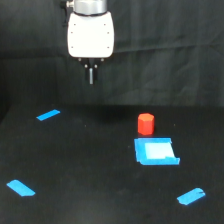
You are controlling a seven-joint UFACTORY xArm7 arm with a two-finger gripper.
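Observation:
A small red block (146,124) stands on the dark table, right of centre. Just in front of it lies a sheet with a pale, whitish middle and a blue border (142,151). High up at the left of centre hangs my gripper (91,79), below the white hand of the arm. It points down, well away from the block and the sheet. Its fingers look close together, but they are too small and dark to show whether they are open or shut. I see no object at them.
Blue tape strips mark the table: one at the back left (48,115), one at the front left (20,188) and one at the front right (191,196). The table's middle is bare. A dark curtain (170,50) hangs behind.

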